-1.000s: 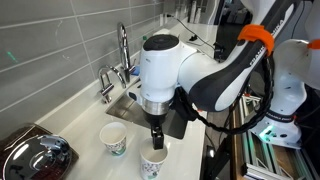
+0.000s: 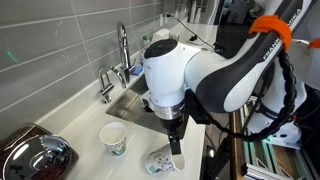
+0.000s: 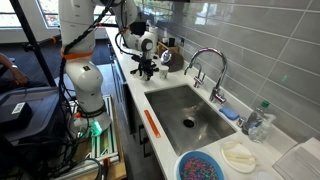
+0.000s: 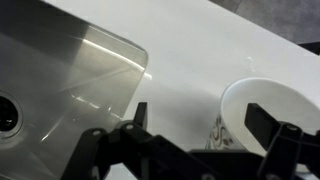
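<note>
A white patterned cup (image 2: 160, 162) leans to one side on the counter below my gripper (image 2: 162, 127), its mouth toward the right. Up close in the wrist view, the cup (image 4: 232, 120) is at the right, with a wide pale opening. My gripper stands open: the left finger (image 4: 137, 120) is outside the cup, while the right finger (image 4: 262, 125) overlaps its opening. Whether either finger touches the cup, I cannot tell. A second patterned cup (image 2: 113, 138) is upright to the left, apart from the gripper.
The sink (image 3: 190, 120) lies beside the cups, with a tall faucet (image 3: 208, 55) behind it. A round metal item (image 2: 38, 157) is at the counter's left end. Farther along are a bowl (image 3: 178, 170), a plate (image 3: 238, 155) and bottles (image 3: 256, 116).
The cup below my gripper was upright a second ago, and now leans with its mouth to the right. The gripper has swung slightly. The other cup has not moved.
</note>
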